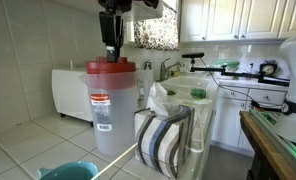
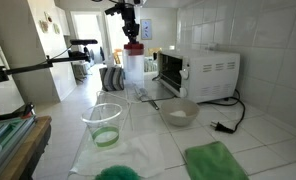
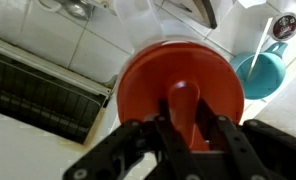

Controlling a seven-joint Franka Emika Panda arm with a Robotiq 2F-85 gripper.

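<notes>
A clear, tall container (image 1: pixel 116 115) with a red lid (image 1: pixel 110 78) and a white label stands upright in exterior view 1, left of the striped bag. My gripper (image 1: pixel 112 52) is directly above, pointing down, its fingers shut on the lid's raised middle. From the wrist view, the round red lid (image 3: pixel 153 95) fills the centre, with its knob (image 3: pixel 185 98) between my fingers. Exterior view 2 shows the container (image 2: pixel 135 72) small, under the arm. Whether its base touches the counter I cannot tell.
A grey-striped bag (image 1: pixel 160 142) with tissue stands close to the container's right. A teal mug (image 3: pixel 270 70) with a stick sits nearby. A white toaster oven (image 2: pixel 196 75), a bowl (image 2: pixel 178 112) and a green cloth (image 2: pixel 214 162) lie along the counter.
</notes>
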